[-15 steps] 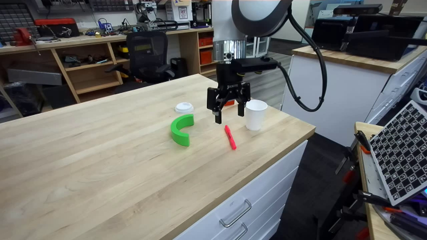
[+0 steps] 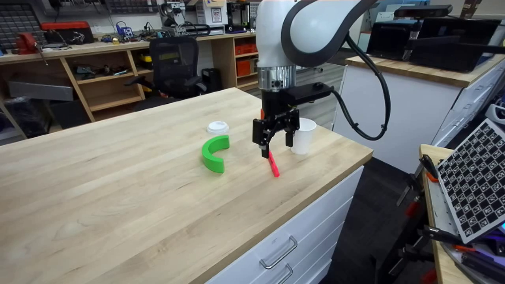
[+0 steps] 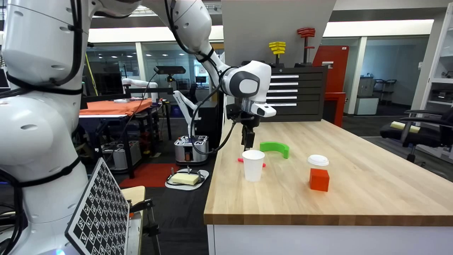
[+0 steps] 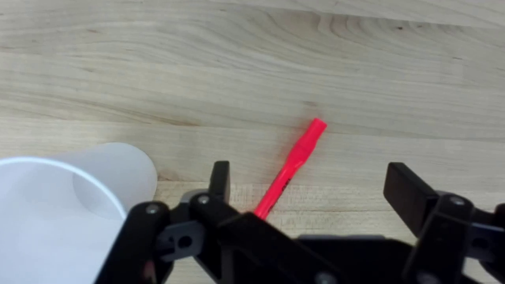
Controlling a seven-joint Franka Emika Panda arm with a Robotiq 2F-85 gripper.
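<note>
A red marker (image 4: 288, 172) lies flat on the table, slanting between the wide-apart fingers of my gripper in the wrist view. The gripper is open and holds nothing; it hangs above the table, and its frame hides the marker's near end. In exterior view 1 the gripper (image 2: 275, 144) overlaps the far end of the marker (image 2: 273, 165). Just beside it stands an upright white cup (image 2: 303, 137), which looks empty in the wrist view (image 4: 111, 175).
A green arch (image 2: 210, 156) and a white lid (image 2: 217, 127) sit on the table. In exterior view 2 a red-orange block (image 3: 319, 180) stands near the white lid (image 3: 318, 159). The table's edge (image 2: 303, 208) runs close to the marker. Most of the tabletop is bare.
My gripper has come lower and slightly to the right in exterior view 1, and now covers part of the marker. The marker, cup, arch and lid have not moved.
</note>
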